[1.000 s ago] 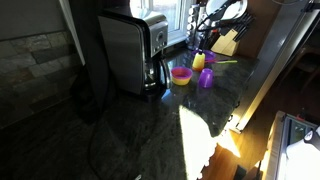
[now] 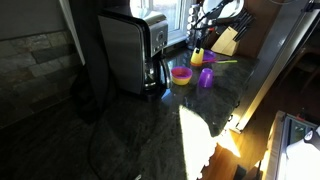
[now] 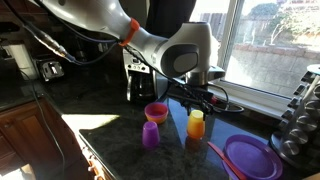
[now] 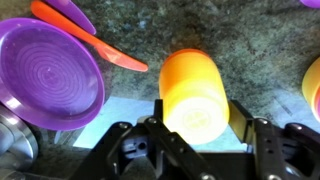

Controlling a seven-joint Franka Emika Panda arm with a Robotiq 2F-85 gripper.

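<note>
The yellow cup (image 3: 195, 126) is held in my gripper just above the dark counter, near the window. My gripper is over it, with the fingers part open, one on either side of the cup's upper end (image 4: 196, 118) in the wrist view. The fingers touch the cup. In exterior view 1 the arm reaches down to the yellow cup (image 2: 197, 59) from the back right.
A purple cup (image 3: 150, 135) and a pink-and-yellow bowl (image 3: 157, 114) stand close by. On the other side lies a purple plate (image 4: 50, 75) with an orange-red knife (image 4: 105, 50). A coffee maker (image 2: 137, 50) stands left of the bowl; the counter's front is clear.
My gripper has hold of the yellow cup and has moved it. The yellow cup has moved a little; the bowl and purple cup appear unmoved.
</note>
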